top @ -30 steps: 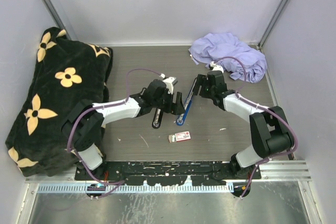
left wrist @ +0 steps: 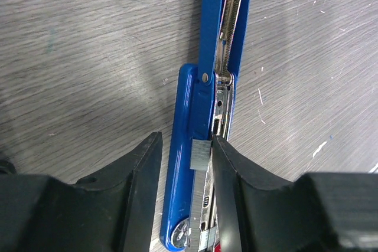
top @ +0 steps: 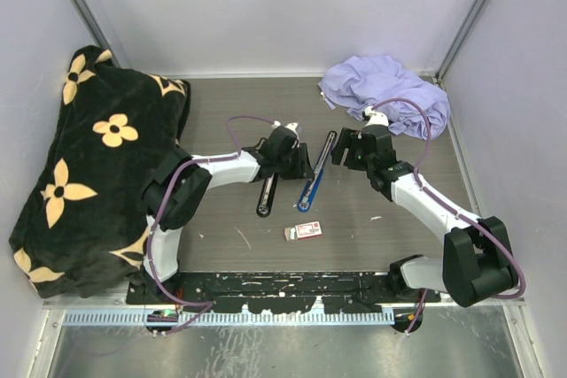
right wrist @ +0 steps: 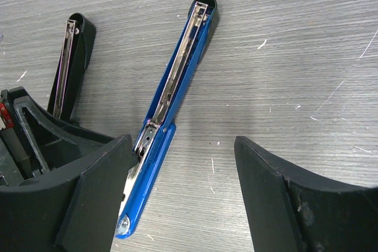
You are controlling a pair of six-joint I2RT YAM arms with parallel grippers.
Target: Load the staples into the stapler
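Note:
The blue stapler (top: 311, 192) lies opened flat, its magazine (right wrist: 177, 66) exposed. In the left wrist view a strip of staples (left wrist: 198, 157) sits over the lower channel, at my left gripper, whose fingers stand part open around the blue body's lower section; whether the right finger touches the strip is unclear. My right gripper is open to the upper right of the stapler in the top view, nothing between its fingers but the view of the stapler below.
A black stapler (top: 265, 203) lies left of the blue one, a small staple box (top: 302, 231) in front. A lilac cloth (top: 385, 86) fills the back right, a flowered dark cushion (top: 71, 227) the left side. The front-right table is clear.
My left gripper has moved up and in over the blue stapler, its fingers narrower. The right arm has shifted toward the right and front, away from the stapler.

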